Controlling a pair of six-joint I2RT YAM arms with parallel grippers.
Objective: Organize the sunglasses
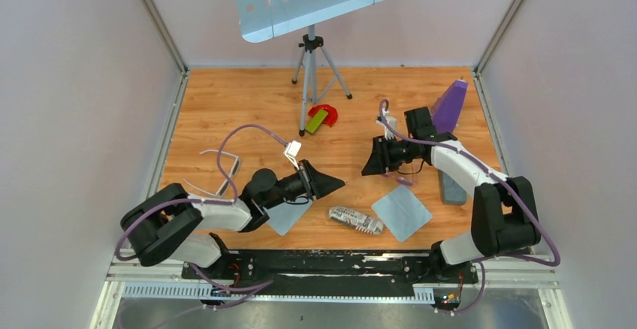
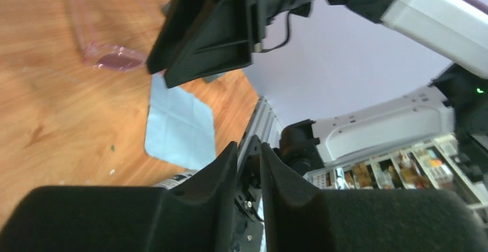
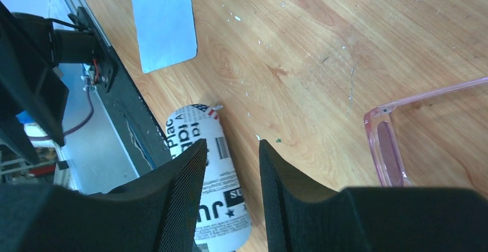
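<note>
A white glasses case (image 1: 355, 220) with dark lettering lies on the table near its front edge, clear of both grippers. Only its edge (image 2: 174, 180) peeks above the fingers in the left wrist view. My left gripper (image 1: 343, 185) hovers behind and left of it, fingers slightly apart and empty. My right gripper (image 1: 366, 173) is farther back; bare wood shows between its parted fingers, past the case (image 3: 216, 177). Pink-framed sunglasses (image 1: 402, 179) lie under the right gripper, partly hidden. White-framed glasses (image 1: 234, 167) sit at the left with temples unfolded.
Grey-blue cloths lie at right (image 1: 402, 212) and partly under the left arm (image 1: 285, 216). A grey case (image 1: 452, 188) and a purple case (image 1: 449, 106) flank the right arm. A tripod (image 1: 310, 81) stands behind, beside a green item (image 1: 316, 122) on a red one (image 1: 330, 114).
</note>
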